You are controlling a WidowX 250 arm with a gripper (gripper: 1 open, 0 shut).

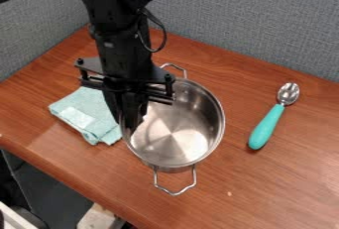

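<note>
My black gripper [130, 114] reaches down over the left rim of a steel pot [183, 134], which has two wire handles, one at the back and one at the front. The fingertips are at the pot's left side; whether they are closed on the rim I cannot tell. A folded light-teal cloth [82, 112] lies on the wooden table left of the pot.
A spoon with a turquoise handle [265, 126] lies on the right of the table [279, 183]. Grey padded walls stand behind. The table's front left edge drops to a dark floor, and the front right area is clear.
</note>
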